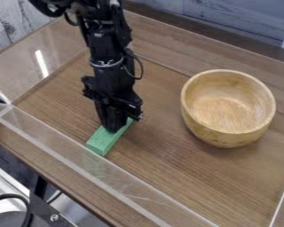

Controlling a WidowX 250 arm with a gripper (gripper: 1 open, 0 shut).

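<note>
My black gripper (116, 119) is low over a green rectangular block (104, 139) that lies on the wooden table, left of centre. The fingertips are at the block's upper end and hide part of it. The gripper looks shut; whether anything sits between its fingers is not clear in this view.
A large tan bowl (227, 108) stands to the right of the gripper and block. A clear strip (97, 173) runs across the lower left of the table, with black cables at the lower left corner. The back and lower right of the table are bare.
</note>
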